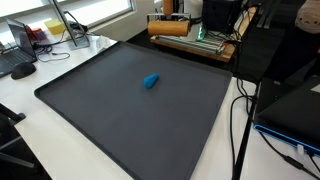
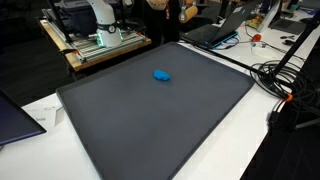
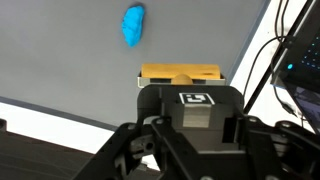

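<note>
A wooden piece [image 3: 180,71], orange-brown with a small rounded part at its middle, is held at the tip of my gripper, which is shut on it. In exterior view 1 this wooden piece [image 1: 168,28] appears level, at the back edge of the dark table; its height above the surface is hard to judge. Only its lower edge shows at the top of exterior view 2. A small blue object [image 1: 151,80], perhaps soft, lies alone toward the back of the table. In the wrist view the blue object [image 3: 133,25] is to the upper left, apart from the gripper.
Most of the dark tabletop [image 2: 150,120] is bare. Behind it stands a wooden shelf or tray [image 2: 110,48] with white and green items. A laptop [image 1: 18,50] and cables lie beyond the far left corner; more cables [image 1: 240,110] run along the right side.
</note>
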